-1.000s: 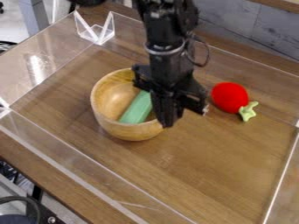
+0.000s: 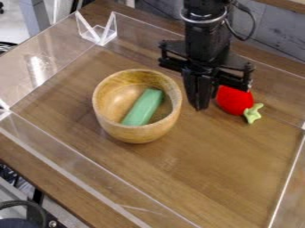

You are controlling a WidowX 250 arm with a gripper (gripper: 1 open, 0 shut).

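My black gripper [image 2: 201,96] hangs over the table between a wooden bowl and a red vegetable, its tip shut with nothing visible between the fingers. The wooden bowl [image 2: 114,91] stands left of the gripper, with a green oblong object [image 2: 142,108] inside. The red vegetable [image 2: 234,101] with a pale green top lies to the right, partly behind the gripper.
The wooden table [image 2: 191,174] is clear in front and at the left. A clear plastic item [image 2: 98,28] sits at the back left. A wooden ledge with a grey wall runs along the back right.
The gripper has moved back and to the right, away from above the bowl toward the red vegetable. The bowl, green object and vegetable look unmoved.
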